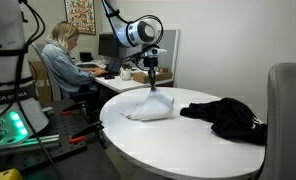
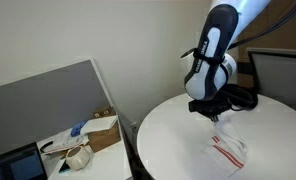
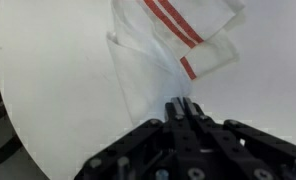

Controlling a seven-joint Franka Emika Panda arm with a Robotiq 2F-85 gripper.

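Note:
A white cloth [image 1: 154, 105] with red stripes is partly lifted off the round white table [image 1: 178, 146]; its lower part still rests on the tabletop. My gripper [image 1: 152, 86] is above it, shut on a pinched bit of the cloth. In exterior view 2 the striped part of the cloth [image 2: 226, 156] lies on the table below the gripper [image 2: 214, 118]. From the wrist, folds of the cloth [image 3: 148, 75] run up to the gripper, whose fingertips are close together. The pinched spot itself is mostly hidden.
A black cloth [image 1: 234, 120] lies crumpled on the table's right side. A grey chair [image 1: 287, 120] stands at the right edge. Beyond the table a person [image 1: 64, 62] sits at a desk. The table's near part is bare.

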